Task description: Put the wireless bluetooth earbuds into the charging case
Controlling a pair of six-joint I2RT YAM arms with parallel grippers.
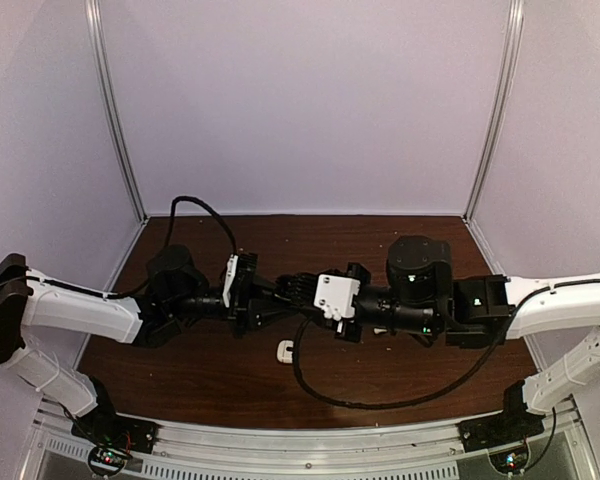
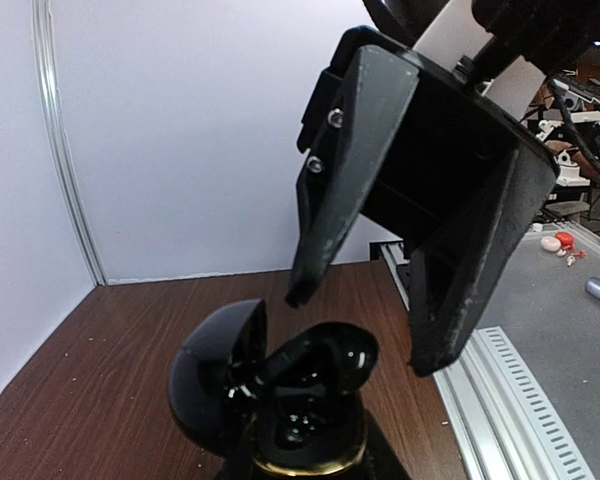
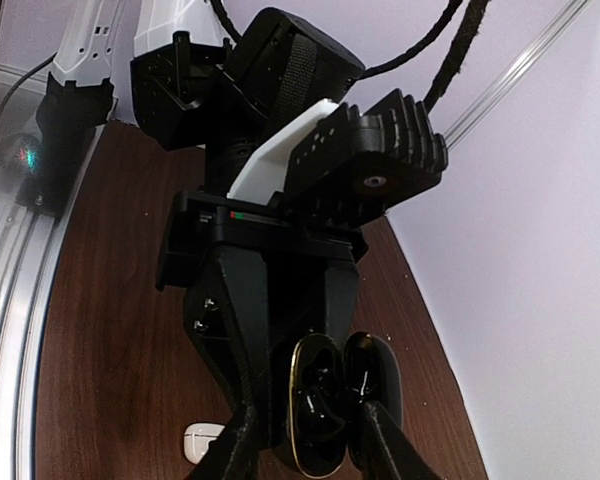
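My left gripper is shut on the glossy black charging case (image 3: 315, 455), which has a gold rim. The case's lid (image 2: 208, 380) stands open. A dark, shiny earbud (image 2: 332, 355) shows at the case's mouth in the left wrist view; reflections hide how deep it sits. Just above it, my right gripper is open with nothing clearly gripped. In the right wrist view its fingers (image 3: 382, 445) are by the case. From the top, the two grippers overlap and hide the case. I cannot make out a second black earbud.
A small white case (image 1: 285, 351) lies on the brown table (image 1: 200, 385), below and in front of the grippers. A black cable (image 1: 380, 404) loops down from the right arm near it. The back of the table is clear.
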